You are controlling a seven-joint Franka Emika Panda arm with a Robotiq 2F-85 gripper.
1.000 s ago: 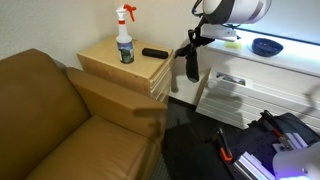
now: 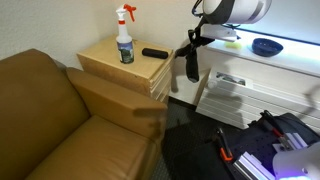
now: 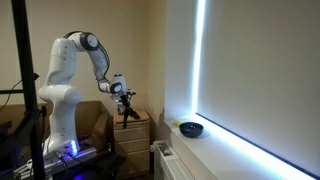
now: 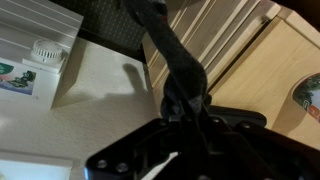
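Observation:
A dark grey, limp strip that looks like cloth or a sock (image 2: 192, 66) hangs in the air beside the wooden cabinet (image 2: 150, 68). My gripper (image 2: 193, 42) is above it, shut on its upper part. In the wrist view the dark strip (image 4: 182, 65) runs from the gripper up toward the top edge, and its far end leaves the frame. The black fingers blend with the dark material, so the exact grip is hard to make out. Exterior view 2 shows it small and dark, near the cabinet.
On the cabinet stand a spray bottle (image 2: 125, 38) with a red and white head and a black elongated object (image 2: 155, 53). A dark blue bowl (image 2: 267, 46) and a yellow item (image 2: 233, 44) rest on the white ledge (image 2: 285, 58). A brown sofa (image 2: 95, 145) fills the left foreground.

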